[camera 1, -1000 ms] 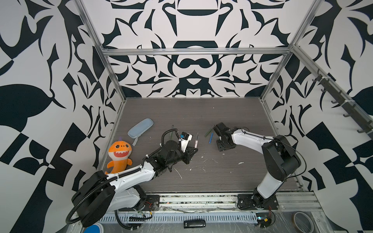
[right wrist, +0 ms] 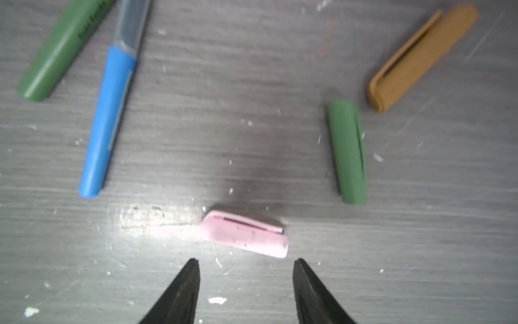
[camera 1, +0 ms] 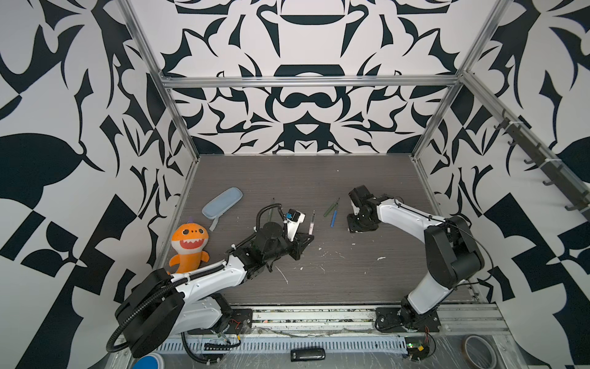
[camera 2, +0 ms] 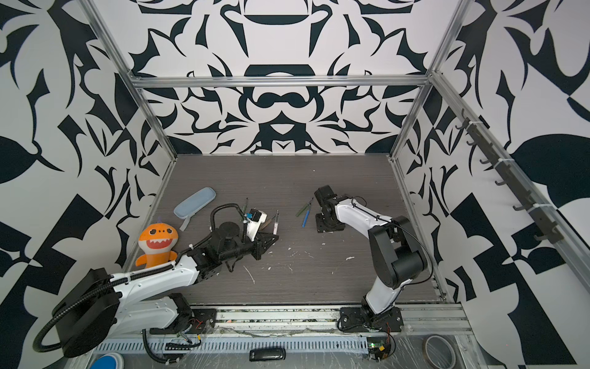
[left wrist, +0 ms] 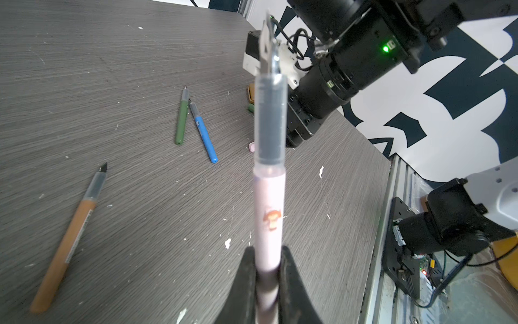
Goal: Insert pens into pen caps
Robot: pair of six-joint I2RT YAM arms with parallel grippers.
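My left gripper is shut on a pink pen [left wrist: 268, 216], held upright with its nib up. My right gripper stands open low over the table, just short of a pink cap [right wrist: 242, 235]. Beyond that cap lie a green cap [right wrist: 347, 151] and an orange cap [right wrist: 421, 56]. A blue pen [right wrist: 108, 108] and a green pen [right wrist: 62, 54] lie side by side to the left in the right wrist view. An orange-brown pen [left wrist: 70, 237] rests on the table in the left wrist view.
A light blue case [camera 1: 221, 201] and an orange shark toy [camera 1: 189, 246] occupy the table's left side. The back of the table [camera 1: 307, 172] and the front middle are clear apart from small pale marks.
The left arm holds almost still with the pink pen.
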